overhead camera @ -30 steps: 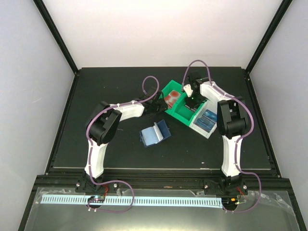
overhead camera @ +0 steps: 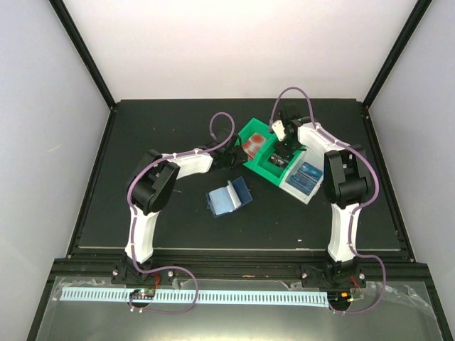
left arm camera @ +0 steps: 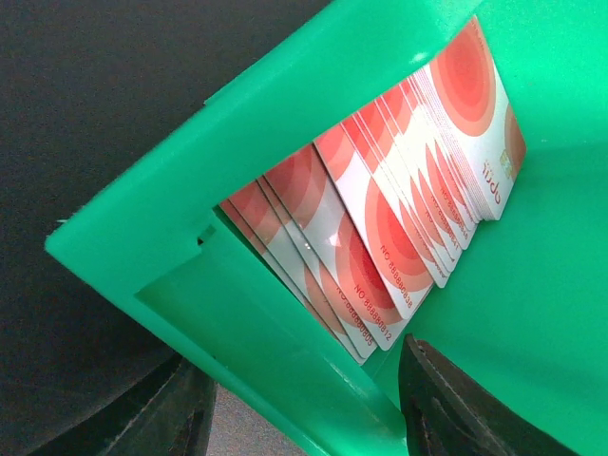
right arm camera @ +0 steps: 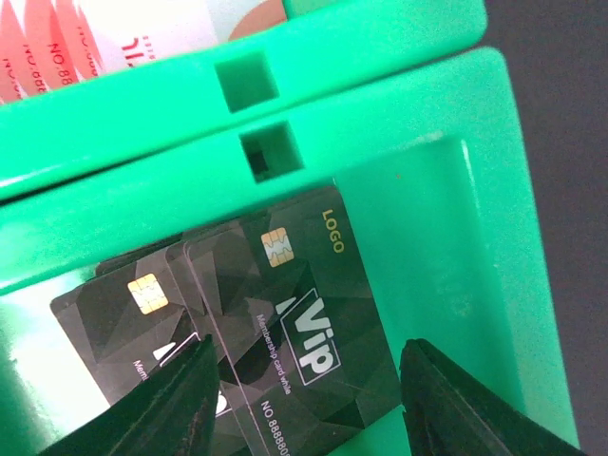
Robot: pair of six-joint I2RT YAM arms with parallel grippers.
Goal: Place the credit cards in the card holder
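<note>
My left gripper is shut on the wall of the green bin point(left arm camera: 256, 323) that holds the red-and-white cards point(left arm camera: 380, 228), a finger on either side of that wall. Black Vip cards point(right arm camera: 304, 332) lie overlapping in the neighbouring green bin point(right arm camera: 475, 256). Over them my right gripper stands open, its fingers apart and nothing visibly clamped; its left finger overlaps the cards in view, and whether it touches them I cannot tell. The blue card holder point(overhead camera: 229, 197) lies open on the table, a pale flap standing up in it.
A white bin point(overhead camera: 306, 179) with blue cards adjoins the green bins on the right, under the right forearm. Bare black table point(overhead camera: 178, 220) surrounds the card holder. Bin walls rise close around the right gripper.
Over the middle bin the right gripper has shifted slightly rightward. More of the black cards shows now. Left arm and card holder are unmoved.
</note>
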